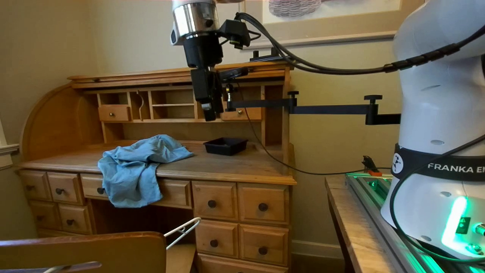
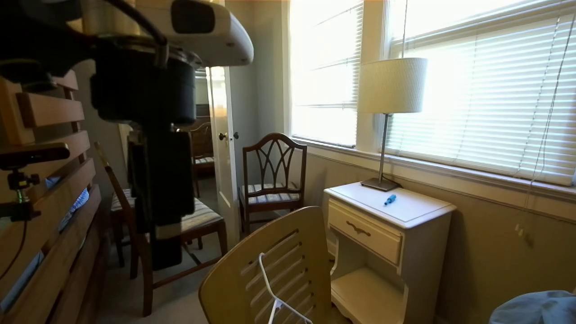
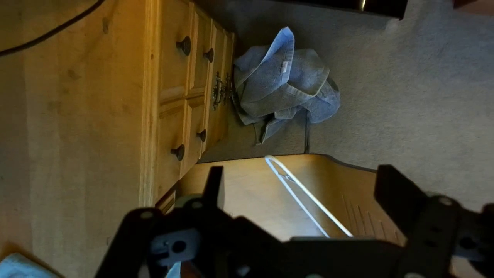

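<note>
My gripper is open, its two dark fingers wide apart with nothing between them in the wrist view. Exterior view 1 has it in the air above the desk, higher than the desktop, pointing down. A light blue cloth (image 1: 145,157) lies crumpled on the desk, part of it hanging over the front edge. Right of the cloth sits a small black tray (image 1: 226,146), which looks empty. A white hanger (image 3: 303,192) rests on the wooden chair (image 3: 250,183), seen below and between my fingers. The gripper touches none of these.
The roll-top desk (image 1: 236,169) has bare top around the tray and cubbies behind. A black camera arm (image 1: 329,109) reaches across at gripper height. A denim garment (image 3: 282,83) lies on the floor. A lamp (image 2: 393,86) and small blue object (image 2: 389,200) are on the white nightstand (image 2: 426,205).
</note>
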